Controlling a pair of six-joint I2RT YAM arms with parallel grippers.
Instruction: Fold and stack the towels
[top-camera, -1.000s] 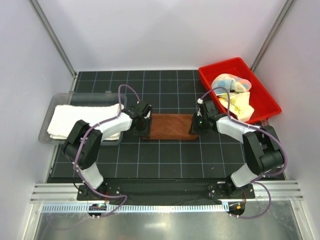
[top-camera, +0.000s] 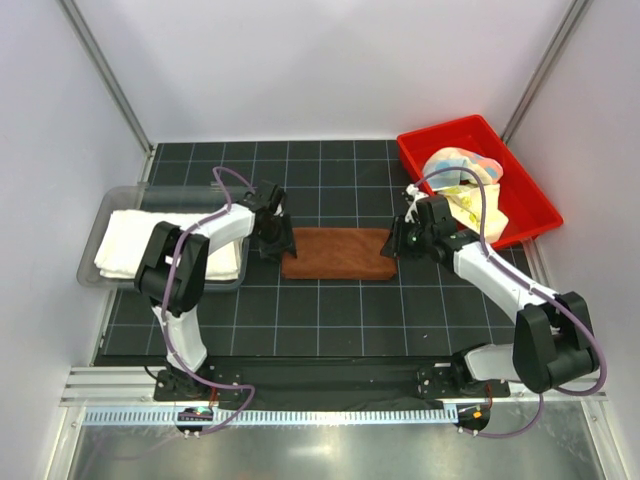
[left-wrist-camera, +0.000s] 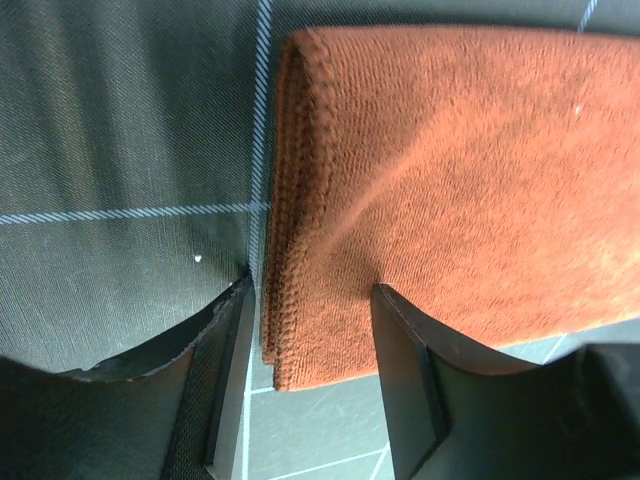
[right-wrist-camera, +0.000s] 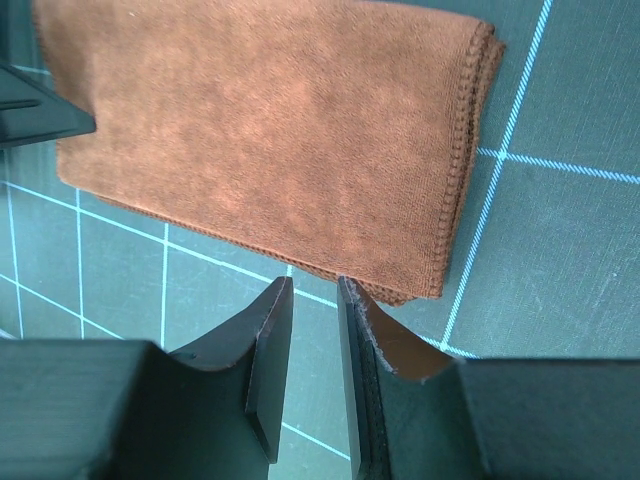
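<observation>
A brown towel (top-camera: 340, 255), folded into a flat rectangle, lies on the dark gridded mat between the two arms. My left gripper is open at the towel's left end, its fingertips on either side of the layered edge. No grip on the cloth shows. Beside the towel's right end, my right gripper stands a little open with nothing between its fingers; the towel's near corner lies just beyond the tips. White folded towels (top-camera: 130, 240) rest in the grey bin (top-camera: 90, 240) at the left.
A red basket (top-camera: 540, 215) at the back right holds loose pastel cloth (top-camera: 465, 160) and yellow cloth (top-camera: 485, 208). Mat (top-camera: 330, 330) in front of and behind the brown towel is bare. The left arm reaches past the bin's right side.
My left gripper has shifted left to the towel's end, opened wider and come down closer to it. My right gripper has backed slightly away from the cloth. The towel has stayed in place.
</observation>
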